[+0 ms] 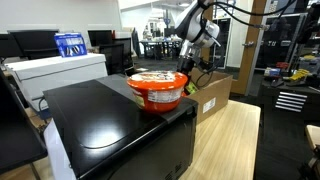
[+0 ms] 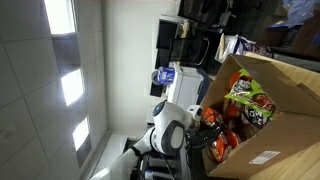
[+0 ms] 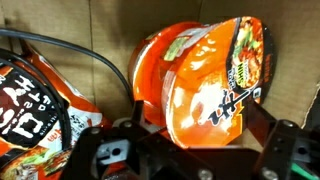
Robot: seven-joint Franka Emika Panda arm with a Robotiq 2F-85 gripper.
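My gripper stands open above the inside of a cardboard box [image 2: 284, 112], its dark fingers spread at the lower edge of the wrist view. Between and beyond them lies an orange instant-noodle cup [image 3: 212, 85] on its side, its printed lid facing right. Against its left side is another orange-red rounded container [image 3: 150, 65], partly hidden by the cup. Whether the fingers touch the cup cannot be told. To the left sits a red and black printed packet [image 3: 22, 112]. In the second exterior view the gripper [image 2: 207, 135] is at the box's left end.
Green and red packets [image 2: 250, 95] occupy the far part of the box. Black cables [image 3: 75, 48] cross the left of the wrist view. A large orange bowl [image 1: 158, 98] stands on a black top [image 1: 90, 112] beside the box. The wooden table [image 1: 232, 140] in front is clear.
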